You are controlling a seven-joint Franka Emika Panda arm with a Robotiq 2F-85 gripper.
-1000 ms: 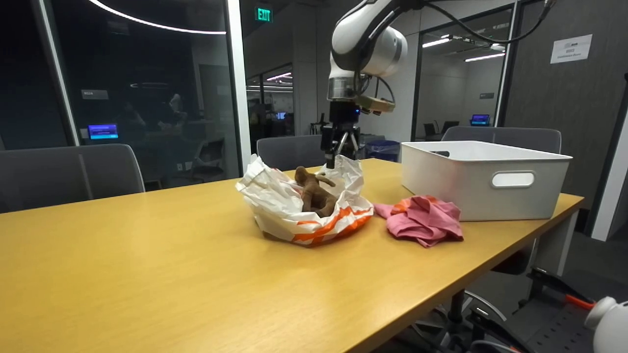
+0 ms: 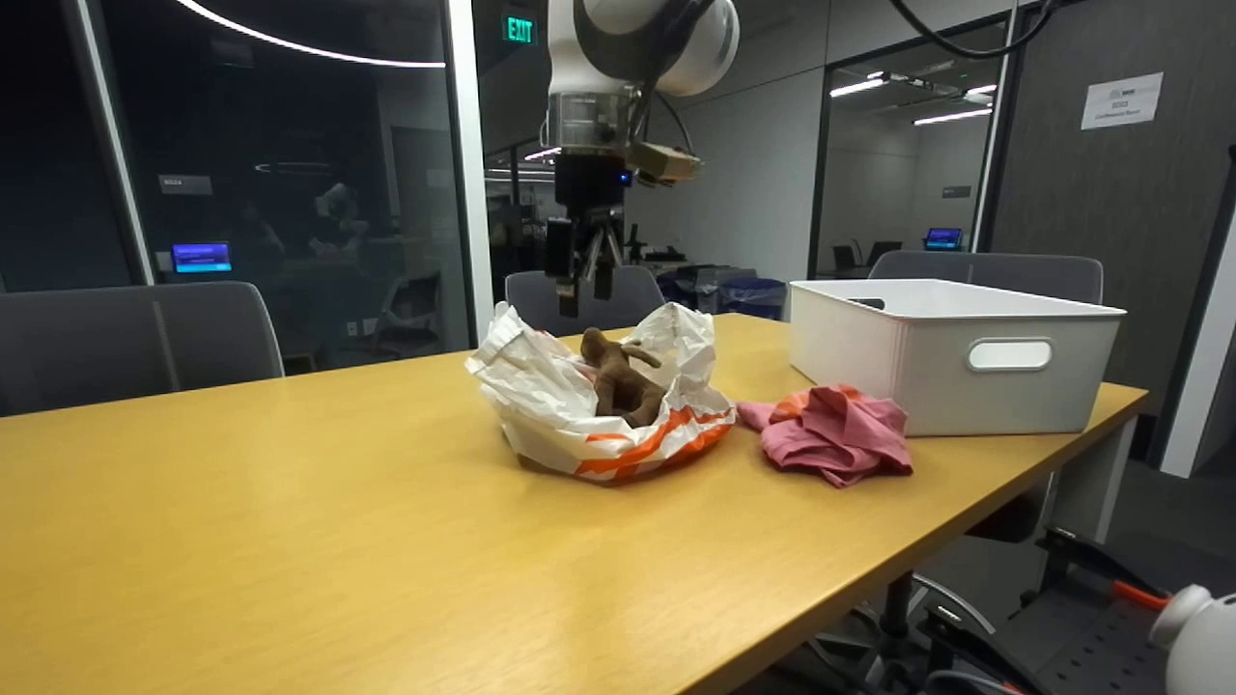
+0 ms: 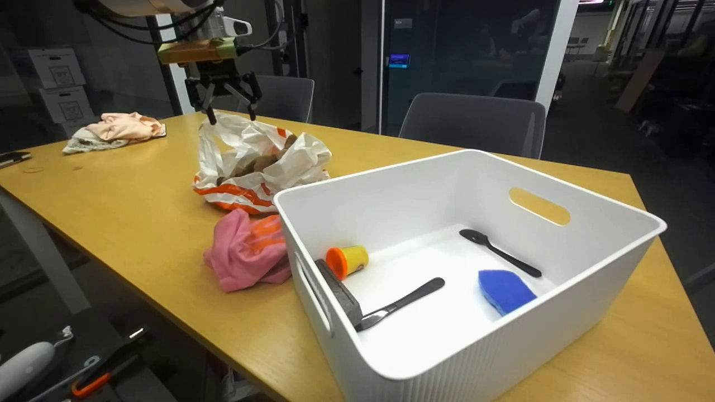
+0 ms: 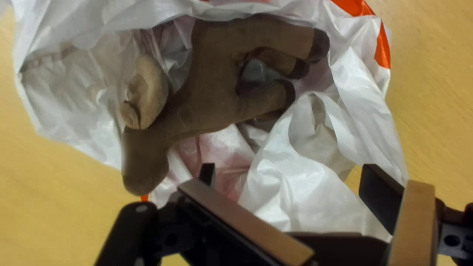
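Observation:
A brown plush animal with an eared head and dark-tipped legs lies in a crumpled white plastic bag with orange markings. From above, the toy rests across the bag's opening, its snout toward the lower left. My gripper hangs above the back of the bag, clear of the toy. Its fingers are spread apart, and in the wrist view only the bag shows below the gap of the gripper. Seen from the other side, the gripper is likewise open and empty.
Beside the bag lies a pink cloth, next to a large white bin. Inside the bin are a yellow tub, a blue sponge, and several dark items. Folded cloths lie at the table's far end. The table's left front is clear.
My arm has shifted to the left in exterior view 1, and the gripper hangs slightly higher over the bag. The toy, bag, pink cloth and bin look unmoved.

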